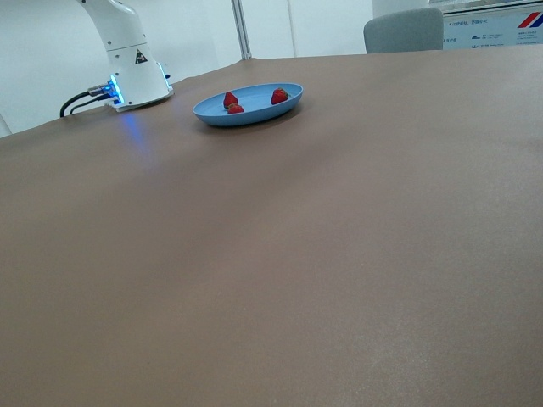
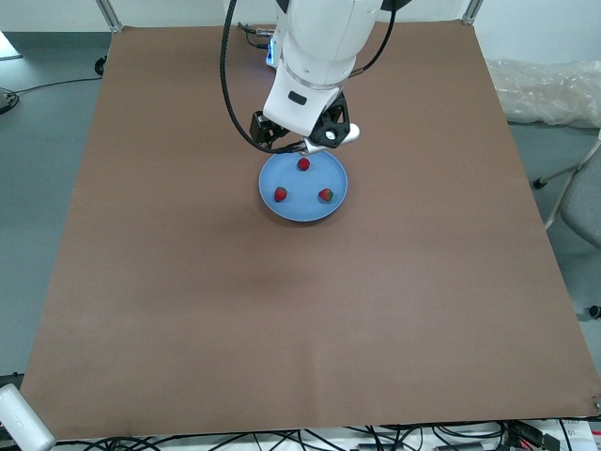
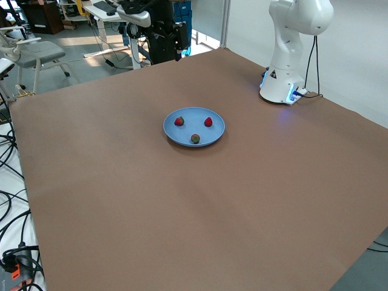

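A round blue plate (image 2: 302, 203) sits on the brown table (image 2: 302, 310), holding three red strawberries: one at the back (image 2: 303, 163), one at the left (image 2: 280, 194) and one at the right (image 2: 326, 194). The plate also shows in the top view (image 1: 254, 117) and the right view (image 3: 194, 136). In the left view my gripper (image 2: 300, 141) is at the end of the white arm, in the image just above the plate; its fingers are mostly hidden by its housing and cable, so its state is unclear.
The table is otherwise bare, with wide free room around the plate. A grey chair (image 2: 582, 197) stands beyond the table's right edge in the left view. Cables and devices lie along the table's near edge there.
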